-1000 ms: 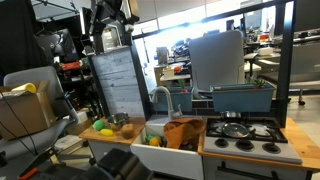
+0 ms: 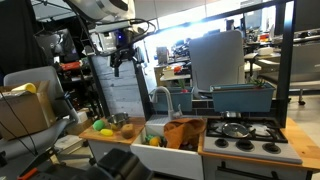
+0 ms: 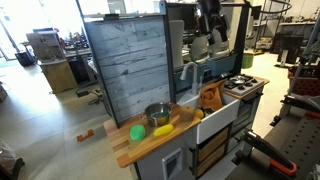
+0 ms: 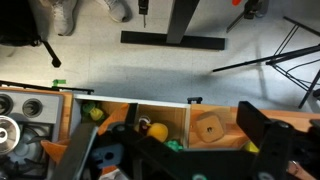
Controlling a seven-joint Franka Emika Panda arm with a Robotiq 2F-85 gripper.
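My gripper [image 2: 125, 68] hangs high above the counter, left of the tap, in exterior view 1. Its dark fingers [image 4: 90, 152] reach in from the bottom of the wrist view, standing apart; I see nothing held between them. Below lies the sink [image 2: 165, 160], with an orange cloth [image 2: 183, 132] over its right part and several green and yellow items inside. On the wooden counter to its left are a metal pot [image 3: 159, 114], a green round item [image 3: 137, 132] and a yellow item [image 3: 163, 131].
A stove [image 2: 265, 147] with a pan [image 2: 235, 130] stands right of the sink. The tap [image 2: 166, 98] rises behind the sink. A tall grey panel [image 3: 130, 65] backs the left counter. Open floor [image 4: 150, 75] lies in front.
In exterior view 1 the arm and gripper have come down from near the top edge. The counter items look unmoved.
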